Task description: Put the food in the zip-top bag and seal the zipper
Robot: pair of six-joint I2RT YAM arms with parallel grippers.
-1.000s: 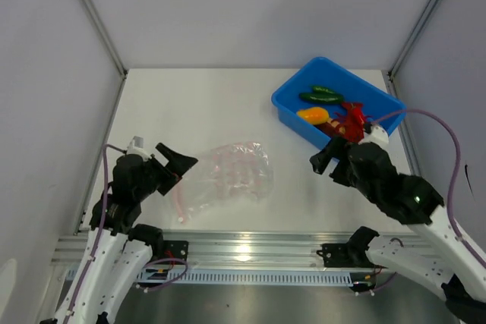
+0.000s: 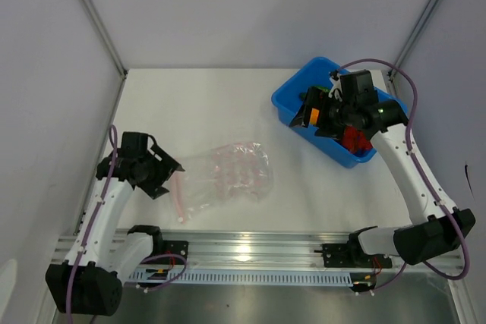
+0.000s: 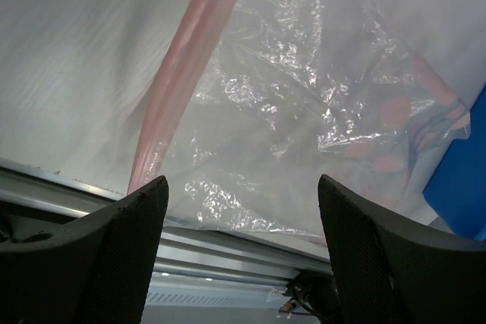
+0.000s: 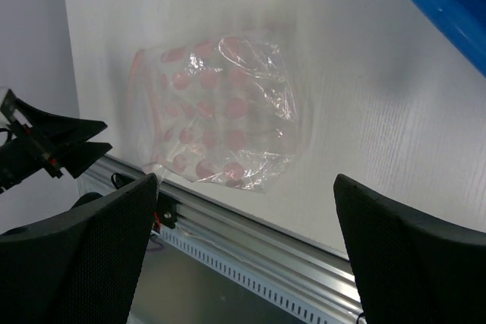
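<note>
A clear zip top bag (image 2: 231,174) with pink dots lies flat on the table, its pink zipper edge (image 2: 178,196) facing left. No food shows inside it. My left gripper (image 2: 168,180) is part open at that edge, and the bag's film (image 3: 262,134) shows beyond its spread fingers in the left wrist view. Over the blue bin (image 2: 323,146) my right gripper (image 2: 307,128) hangs open, partly covering the food. A yellow-orange food piece (image 2: 314,117), red food (image 2: 355,141) and a bit of green food (image 2: 322,89) show around it.
The blue bin stands at the back right. Bare white table (image 2: 197,104) lies behind the bag and between bag and bin. A metal rail (image 2: 243,240) runs along the front edge.
My right gripper has moved back and left from in front of the bin to above it, now covering food. The left gripper has shifted forward near the zipper edge. Bag and bin stay put.
</note>
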